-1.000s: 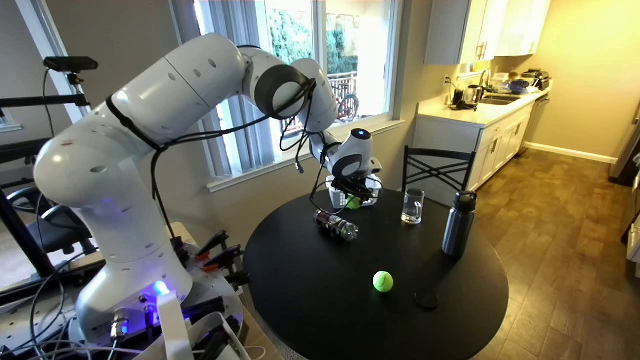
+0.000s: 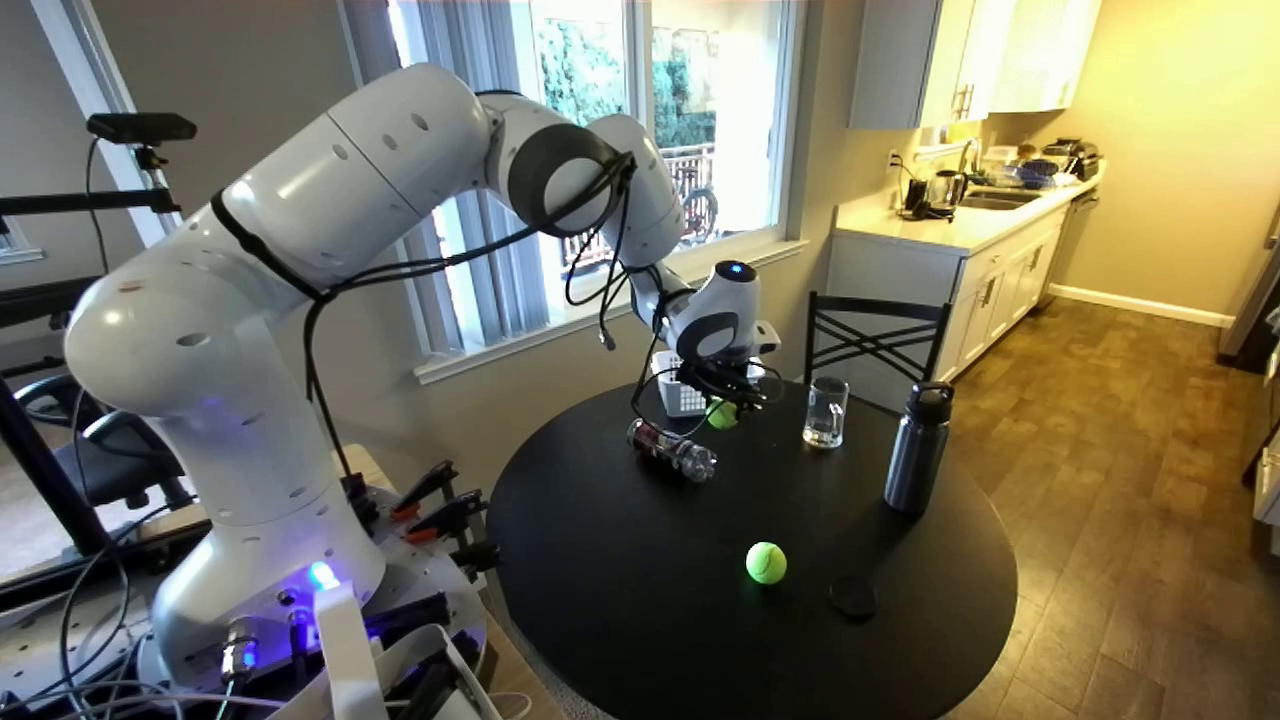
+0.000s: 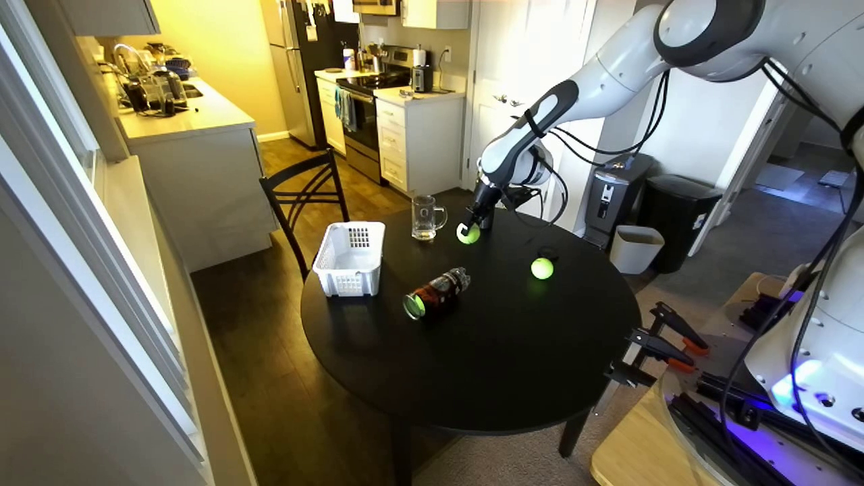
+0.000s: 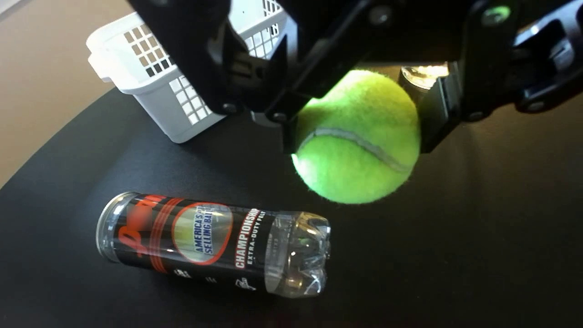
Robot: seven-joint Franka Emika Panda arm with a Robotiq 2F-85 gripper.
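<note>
My gripper is shut on a yellow-green tennis ball, one finger on either side of it. In exterior view 1 this held ball shows just under the gripper, over the far part of the black round table. A second tennis ball rests alone on the table. On its side lies a clear ball can with a black and red label; a green ball shows inside its end in exterior view 2. The white basket stands upright at the table's edge and looks empty.
A glass mug stands near the basket. Farther along the table are a dark steel bottle and a flat black disc. A black chair is beside the table. The table's middle is mostly clear.
My gripper has shifted slightly right and lower in exterior view 1, carrying the ball with it. The loose ball, can, mug and bottle have stayed put.
</note>
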